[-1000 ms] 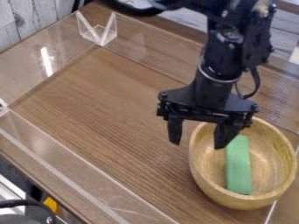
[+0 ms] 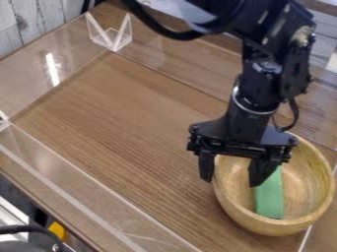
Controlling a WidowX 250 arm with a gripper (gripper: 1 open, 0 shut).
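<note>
My black gripper (image 2: pixel 243 154) is held open over the back left part of a round tan bowl (image 2: pixel 293 221) on the right, its fingers pointing down near the rim. A green oblong object (image 2: pixel 269 197) lies in the bowl, to the right of the fingers and partly hidden behind the gripper. I cannot tell whether the fingers touch the bowl.
The wooden table (image 2: pixel 118 138) is clear across the middle and left. A clear V-shaped plastic piece (image 2: pixel 109 31) stands at the back left. A small yellow item and dark cables show at the lower left edge.
The gripper has shifted slightly over the last second, a little to the right over the bowl. The bowl and green object look unchanged.
</note>
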